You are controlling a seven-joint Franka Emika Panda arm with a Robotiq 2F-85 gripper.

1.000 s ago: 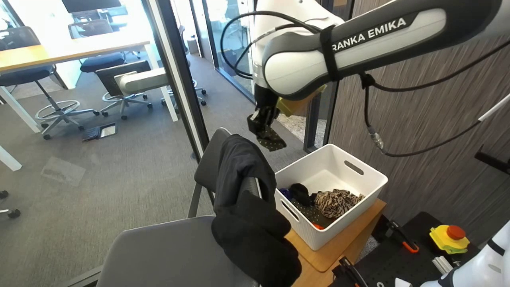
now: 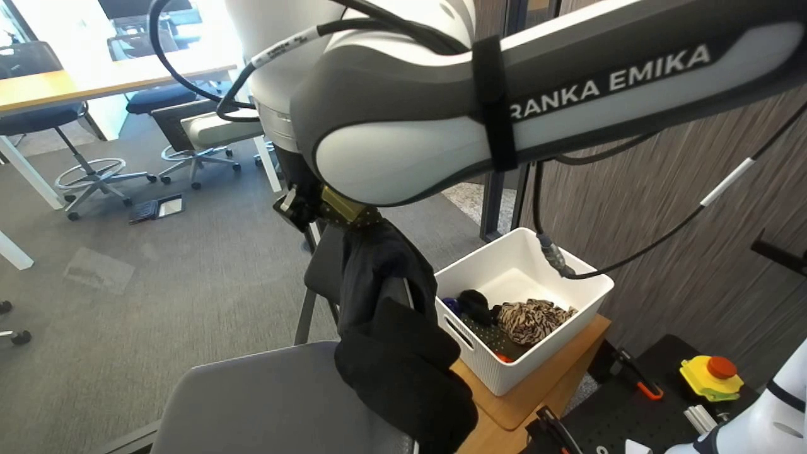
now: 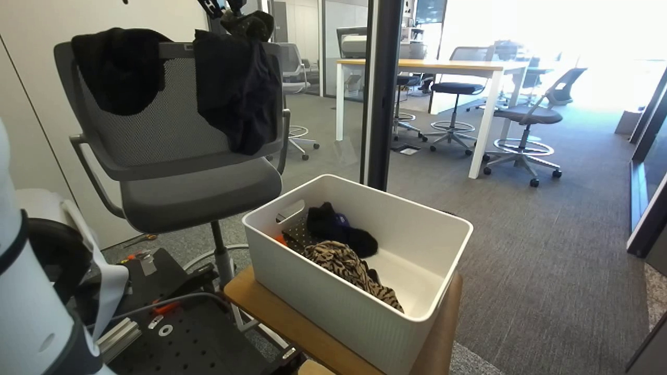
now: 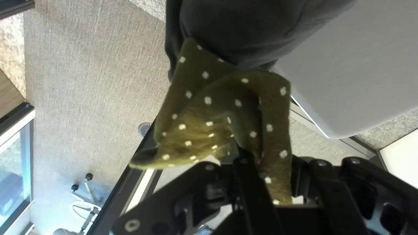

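Bunched olive cloth with white dots [image 4: 219,101] hangs from my gripper, which is shut on it. In the wrist view its free folds spread out in front of the fingers and overlap dark fabric. Seen from exterior view 2, the dotted cloth [image 3: 250,25] is at the top of the chair back, right by a black garment [image 3: 234,87] draped there; whether they touch I cannot tell. Another black garment [image 3: 122,69] hangs over the left part of the same backrest. The gripper is largely cut off by the upper edge in that view.
A white bin [image 2: 484,367] stands on a wooden stool [image 2: 556,382] beside the grey chair [image 2: 265,401]. Inside lie a leopard-print cloth [image 2: 529,321], dark items and another dotted cloth [image 3: 300,235]. Glass, a dark post [image 3: 380,94] and tables stand behind.
My arm has swung left and lower in exterior view 1, from above the floor behind the bin to over the chair back, carrying the dotted cloth. The bin and garments look unmoved.
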